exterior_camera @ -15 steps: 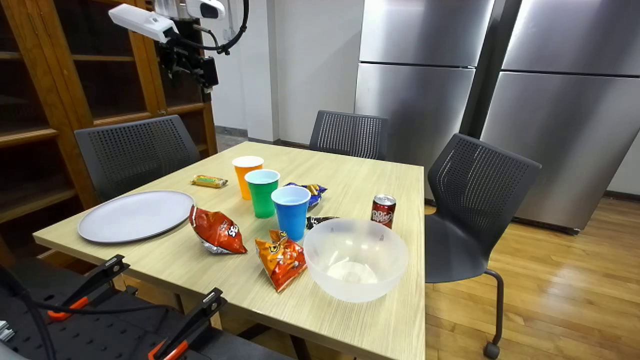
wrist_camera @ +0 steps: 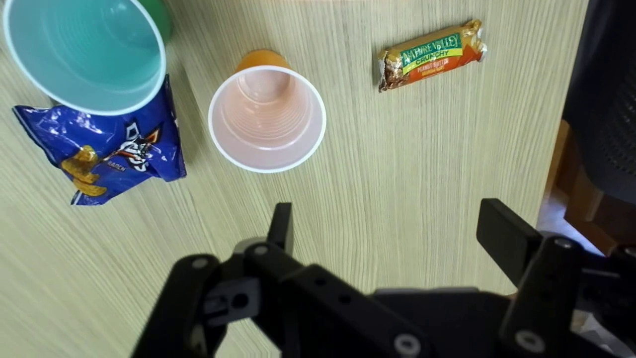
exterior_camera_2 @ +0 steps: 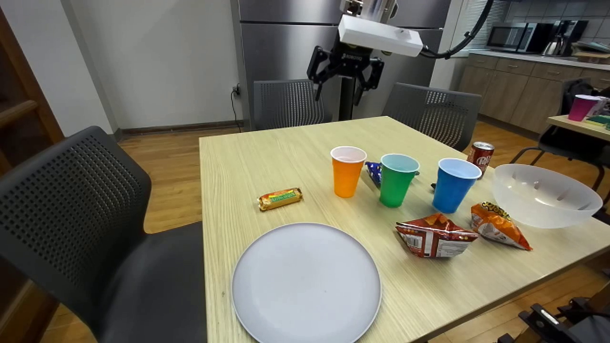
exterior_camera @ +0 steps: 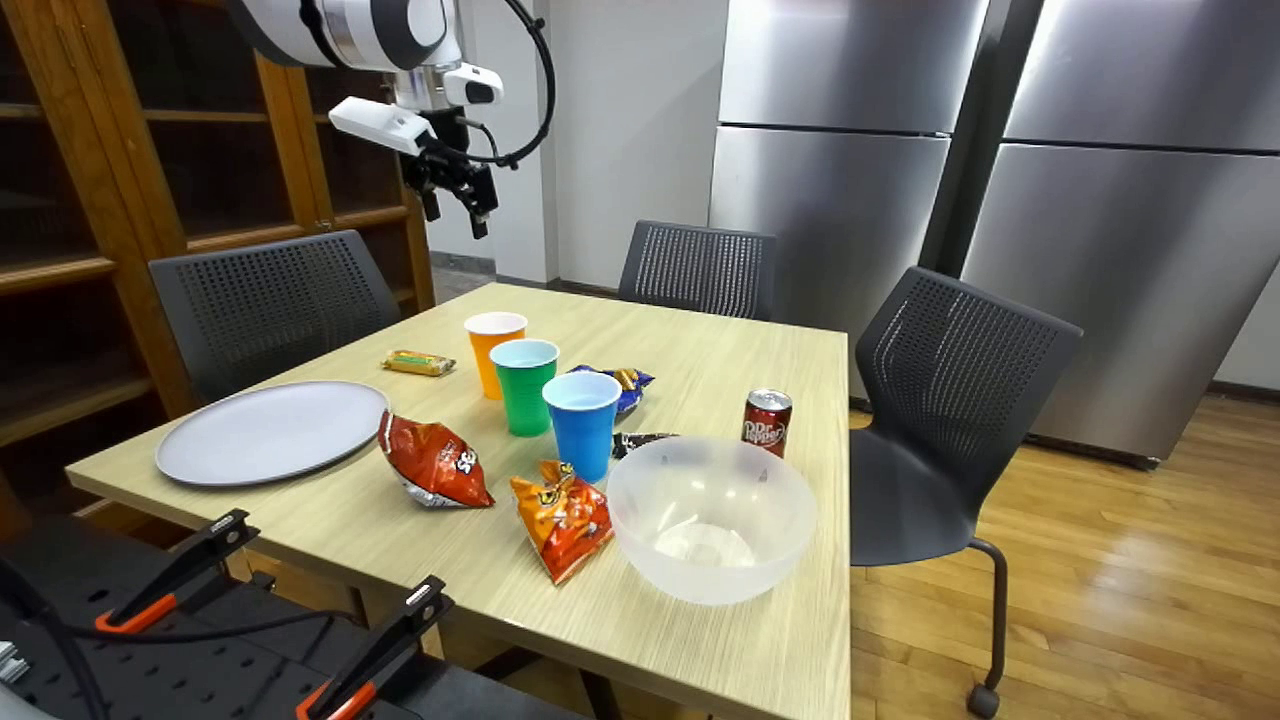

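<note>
High over the far left part of the table, my gripper (exterior_camera: 455, 226) stands open, its two fingers wide apart with nothing between them. Looking down in the wrist view, I see an orange cup (wrist_camera: 266, 119) upright ahead of the fingertips. To its right lies a granola bar (wrist_camera: 433, 55) in gold and green wrapping. At the left, a green cup (wrist_camera: 86, 53) partly covers a blue chip bag (wrist_camera: 128, 146). Beyond them, exterior view 1 shows a blue cup (exterior_camera: 583, 432), a red chip bag (exterior_camera: 438, 463) and an orange chip bag (exterior_camera: 561, 521).
A grey plate (exterior_camera_2: 306, 286) lies at the table's left end. The clear bowl (exterior_camera: 713, 528) stands near the front right corner, a soda can (exterior_camera: 767, 422) behind it. A dark-wrapped bar (exterior_camera: 642, 440) lies by the bowl. Chairs surround the table; its far part is bare.
In exterior view 1 my gripper has moved right and lower, and its fingers now point more steeply down. The things on the table have not moved.
</note>
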